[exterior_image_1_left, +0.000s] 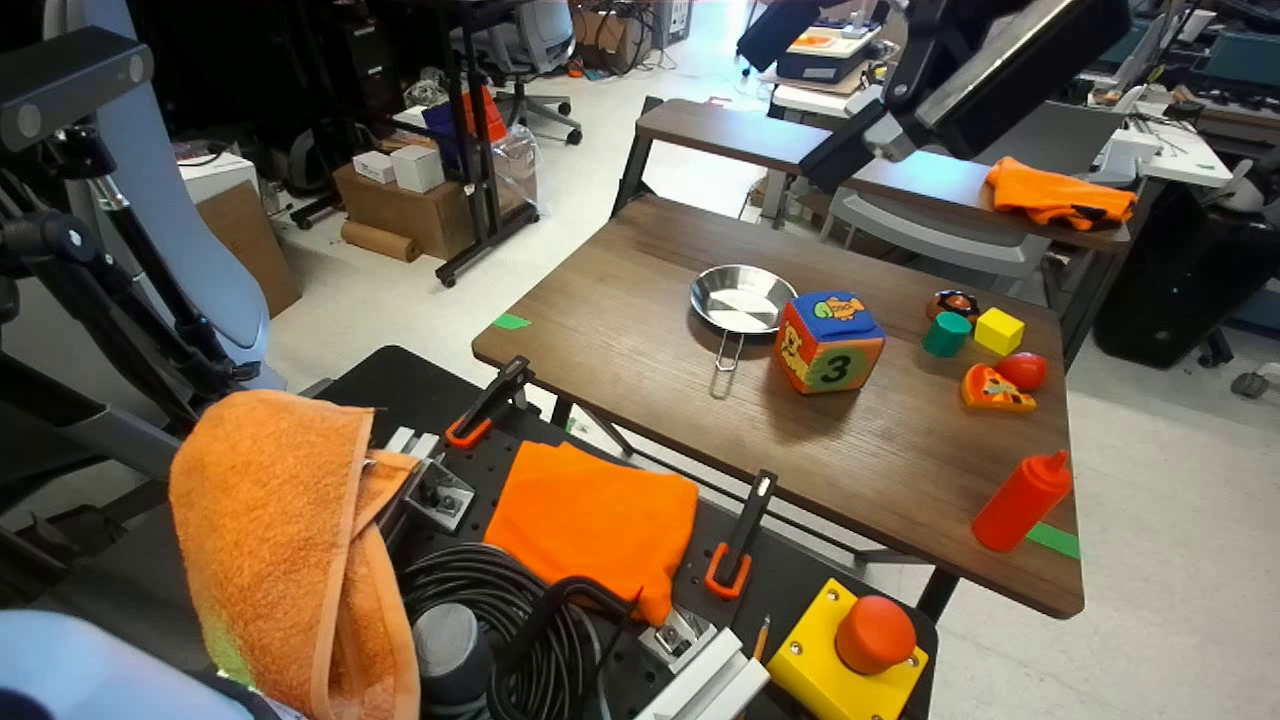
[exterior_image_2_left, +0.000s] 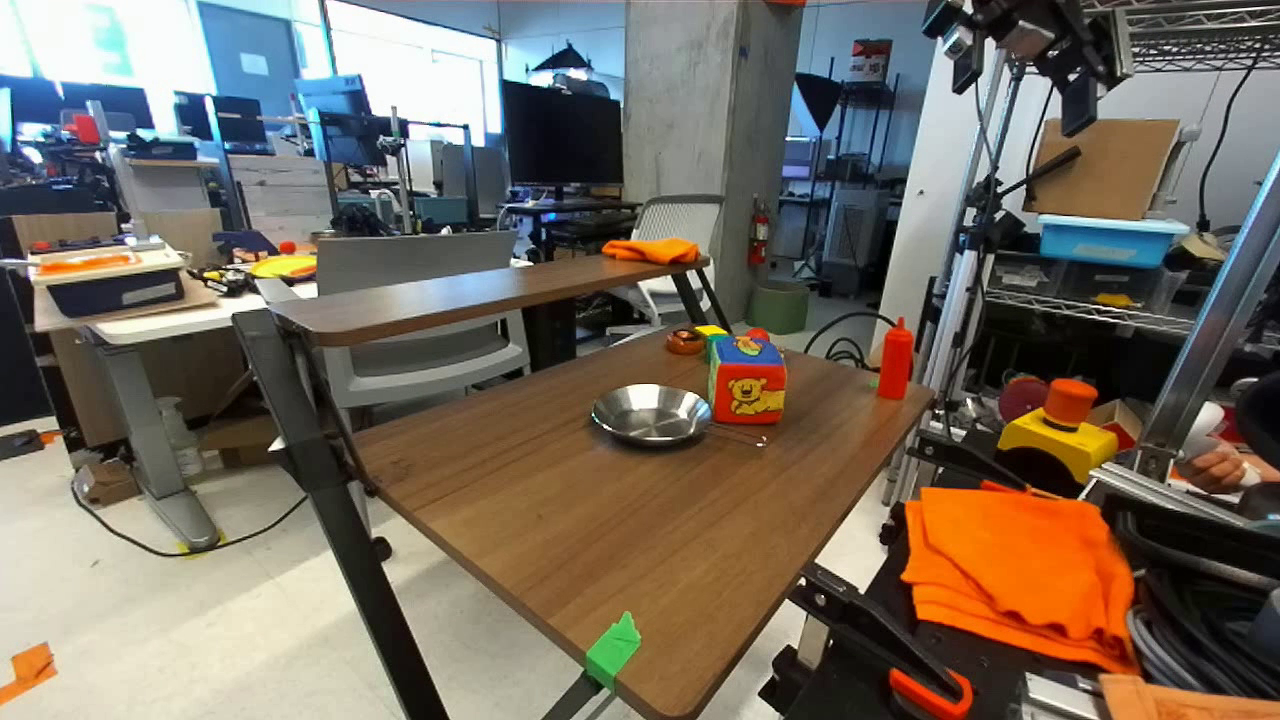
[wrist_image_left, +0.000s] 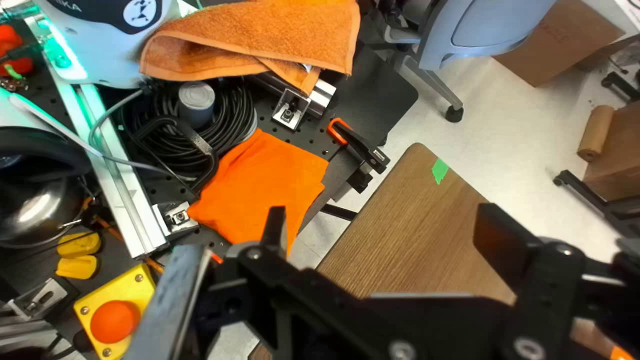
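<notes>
High above the table, my gripper (exterior_image_1_left: 798, 108) stands open, its two dark fingers spread wide with nothing between them. In the wrist view the gripper also shows a wide gap, with bare tabletop behind it. A metal pan (exterior_image_1_left: 741, 299) lies on the wooden table (exterior_image_1_left: 624, 324), its wire handle towards the front. Right beside it sits a soft picture cube (exterior_image_1_left: 830, 342) with a number 3. At the right are a green cylinder (exterior_image_1_left: 947, 335), a yellow block (exterior_image_1_left: 998, 331), a red ball-like piece (exterior_image_1_left: 1022, 371), a pizza slice (exterior_image_1_left: 997, 389) and an upright red bottle (exterior_image_1_left: 1022, 500).
A raised shelf (exterior_image_1_left: 720, 128) runs along the table's far side, with an orange cloth (exterior_image_1_left: 1056, 192) on it. The near cart carries a folded orange cloth (exterior_image_1_left: 594, 516), clamps and a yellow box with a red button (exterior_image_1_left: 849, 654). The table's left part is clear.
</notes>
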